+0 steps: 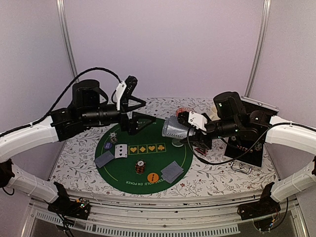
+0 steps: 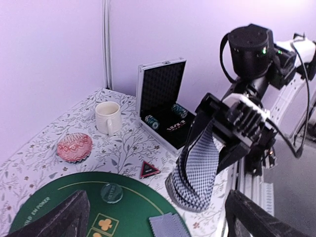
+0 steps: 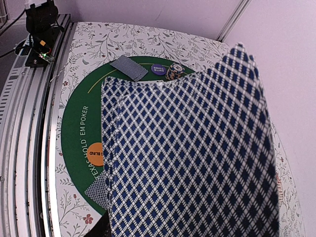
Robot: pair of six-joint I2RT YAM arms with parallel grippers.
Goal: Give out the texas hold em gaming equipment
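My right gripper point(image 1: 187, 129) is shut on a blue-and-white checked card deck point(image 1: 174, 128), held above the right side of the green poker mat point(image 1: 133, 185). That deck point(image 3: 190, 158) fills much of the right wrist view. Higher up over the mat's back left, my left gripper point(image 1: 143, 114) stands open, nothing between its fingers. On the mat's left lie a face-up card point(image 1: 121, 151) and a face-down card point(image 1: 104, 159). Face-down cards point(image 1: 172, 171) rest at the front right. A red chip stack point(image 1: 140, 167) stands near an orange blind button point(image 1: 153, 177).
A clear round button point(image 2: 111, 193) sits on the mat's right edge. Beyond it are a red triangular piece point(image 2: 148, 169), a red patterned bowl point(image 2: 74, 147), a white mug point(image 2: 108, 118) and an open chip case point(image 2: 160, 89). The table's front strip is bare.
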